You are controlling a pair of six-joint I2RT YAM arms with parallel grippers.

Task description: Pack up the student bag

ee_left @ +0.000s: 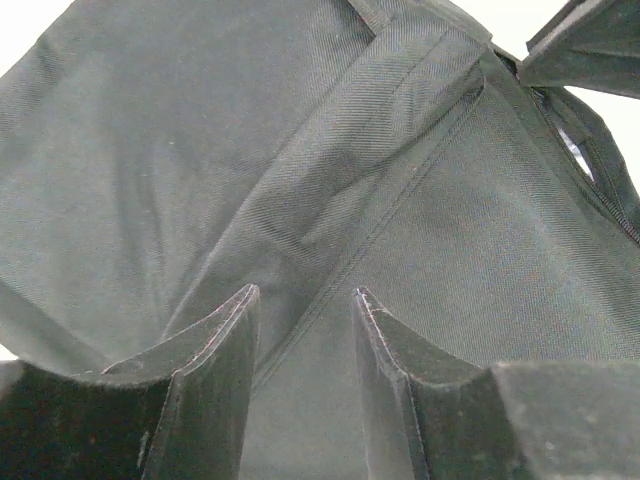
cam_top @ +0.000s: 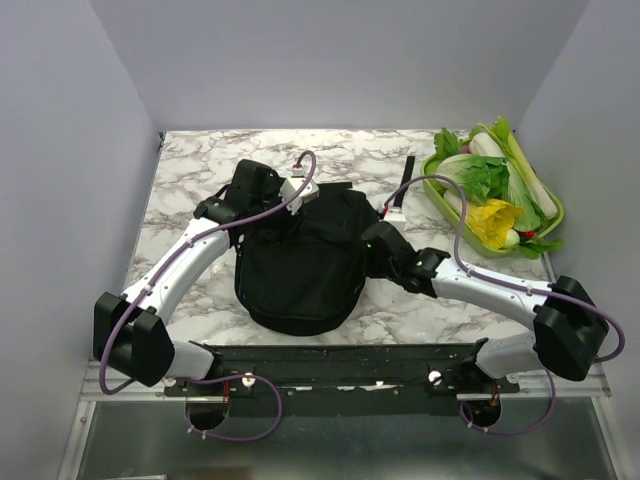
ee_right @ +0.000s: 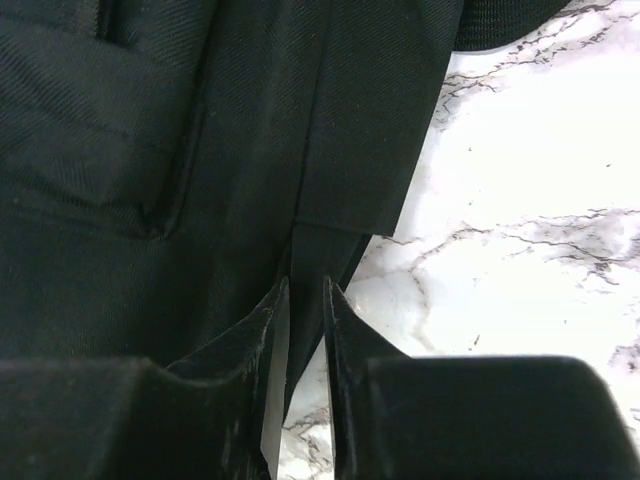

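A black bag (cam_top: 302, 280) lies flat on the marbled table, its rounded end toward the front. Over its upper left part is my left gripper (cam_top: 288, 226). In the left wrist view the fingertips (ee_left: 247, 300) stand apart above smooth dark cloth (ee_left: 300, 180); whether any cloth is pinched cannot be seen. At the bag's right edge is my right gripper (cam_top: 370, 255). The right wrist view shows its fingers (ee_right: 345, 335) a narrow gap apart, with a dark strip of the bag's edge (ee_right: 310, 260) behind the gap and no clear pinch.
On the right stands a green basket (cam_top: 447, 212) heaped with vegetables. A black strap (cam_top: 405, 178) reaches back from the bag's right side. Bare table (cam_top: 225, 150) shows at the back left, and grey walls rise on three sides.
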